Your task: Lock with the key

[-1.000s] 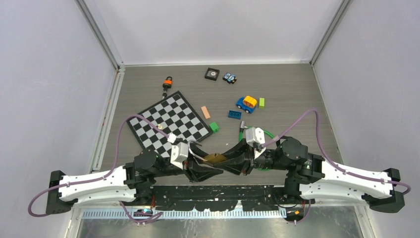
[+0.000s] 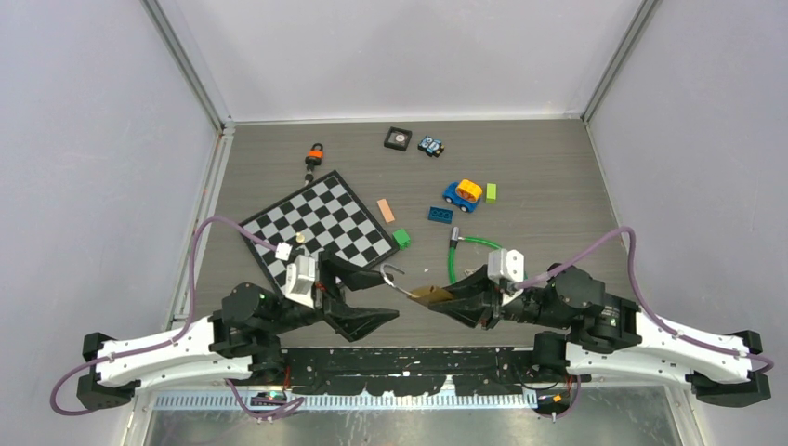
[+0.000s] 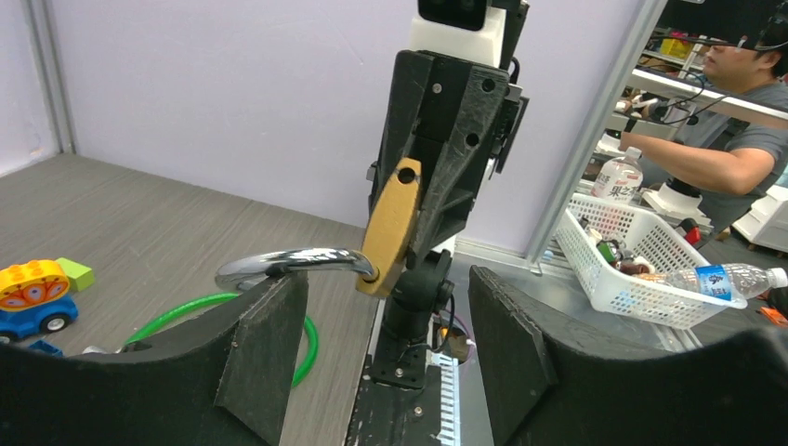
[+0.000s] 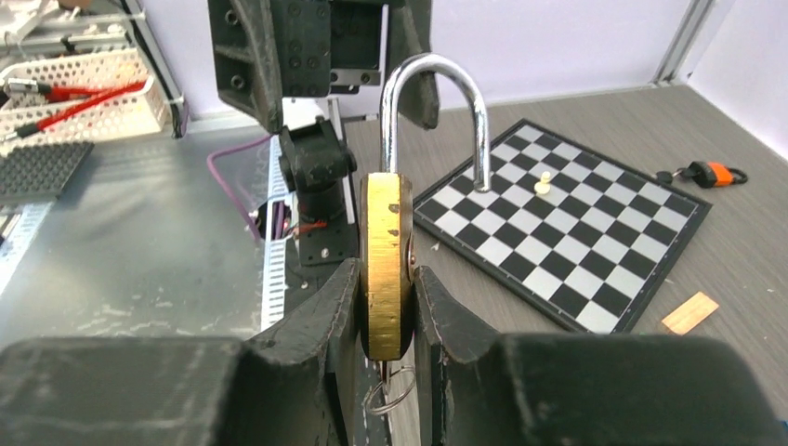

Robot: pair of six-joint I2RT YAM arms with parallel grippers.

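A brass padlock (image 2: 429, 295) with a long chrome shackle (image 3: 307, 258) is held in my right gripper (image 2: 451, 297), shut on its body (image 4: 385, 269). The shackle stands swung out in a hook. A key with a ring (image 4: 390, 400) hangs below the body in the right wrist view. My left gripper (image 2: 376, 297) is open, facing the padlock from the left, with nothing between its fingers; in the left wrist view the padlock lies beyond the gap between those fingers.
A chessboard (image 2: 279, 223) lies at the left of the table, with small toys (image 2: 462, 195) and blocks at centre back. A green cable (image 3: 308, 339) lies under the right arm. The right side of the table is fairly clear.
My left gripper has drawn back leftward from the padlock and its fingers stand wider apart. My right gripper has shifted right with the padlock in it.
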